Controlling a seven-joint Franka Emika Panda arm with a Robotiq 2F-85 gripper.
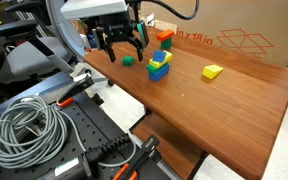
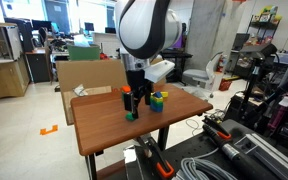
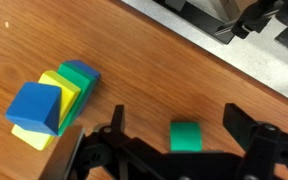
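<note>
My gripper (image 1: 125,52) hangs above the wooden table with its fingers spread wide and nothing held. A small green block (image 1: 127,60) lies on the table beneath it; in the wrist view this green block (image 3: 185,136) shows in the gap between the two dark fingers, nearer the right one. Beside the gripper stands a stack of blue, yellow and green blocks (image 1: 159,67). The wrist view has that stack (image 3: 56,98) on the left, outside the fingers, with a blue block on top.
A lone yellow block (image 1: 212,71) lies right of the stack. Farther back sits a red and green pair of blocks (image 1: 165,39). The right part of the table (image 1: 239,112) is bare. Coiled grey cable (image 1: 29,135) lies off the table's near side.
</note>
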